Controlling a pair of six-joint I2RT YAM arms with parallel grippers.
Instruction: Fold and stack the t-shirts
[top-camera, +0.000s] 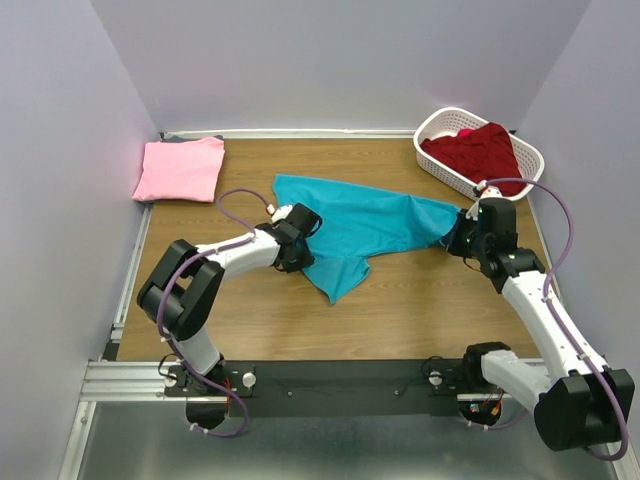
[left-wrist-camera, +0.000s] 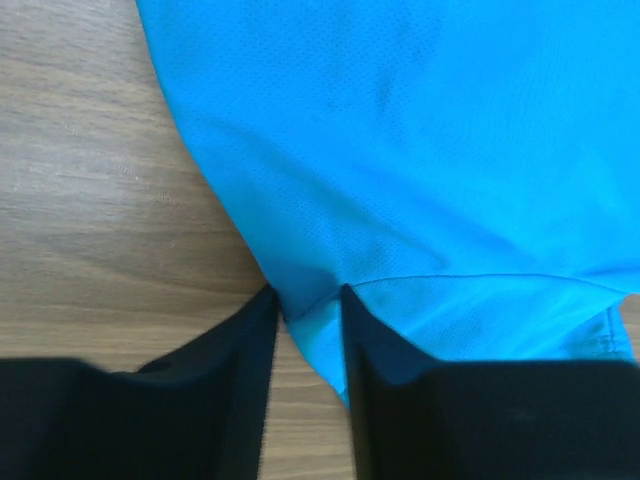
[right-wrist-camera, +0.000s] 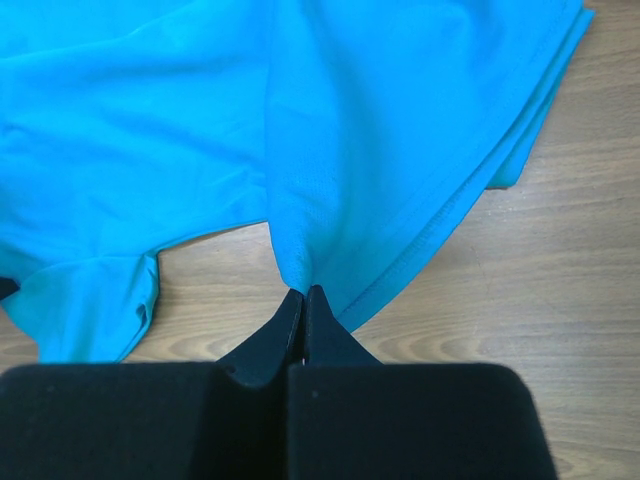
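A blue t-shirt (top-camera: 365, 215) lies spread over the middle of the table, one sleeve (top-camera: 338, 276) pointing to the front. At its left edge is my left gripper (top-camera: 306, 264). In the left wrist view the left gripper stands part open, its two fingertips at the shirt's edge with a bit of blue cloth between them; whether they grip it is unclear. On the shirt's right end, my right gripper is shut, with the pinched edge of the cloth at its tips. The pink folded shirt (top-camera: 180, 169) rests at the back left.
A white basket (top-camera: 431, 127) with dark red cloth (top-camera: 484, 157) in it stands at the back right, near the right arm. Bare table (top-camera: 420, 315) shows in front of the blue shirt and to its left.
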